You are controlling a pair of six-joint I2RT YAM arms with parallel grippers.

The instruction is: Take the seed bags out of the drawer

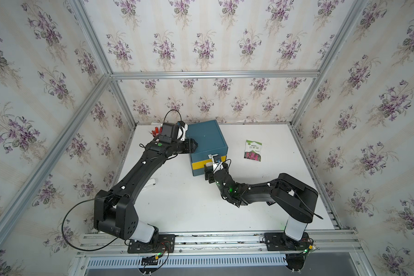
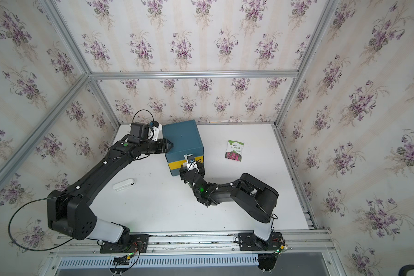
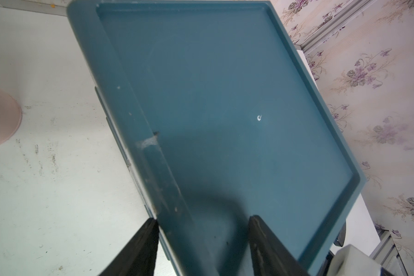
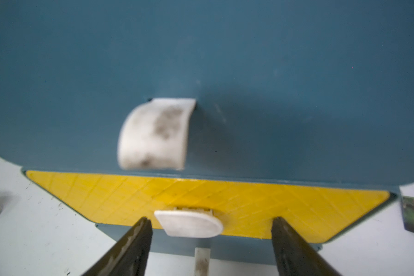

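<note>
The blue drawer box (image 1: 204, 133) has a yellow drawer (image 4: 92, 193) in its front, pushed in, with a white handle (image 4: 188, 223). Its contents are hidden. My left gripper is shut on the box's left top edge, seen close in the left wrist view. My right gripper faces the drawer's front, part open, with the white handle between and just beyond its fingertips. A green seed bag (image 2: 234, 150) lies on the table to the right of the box.
A white oblong object (image 2: 123, 184) lies at the front left. Red items stand behind the left arm, partly hidden. The table's front middle (image 2: 156, 211) is clear. A white tab (image 4: 154, 133) sits above the drawer.
</note>
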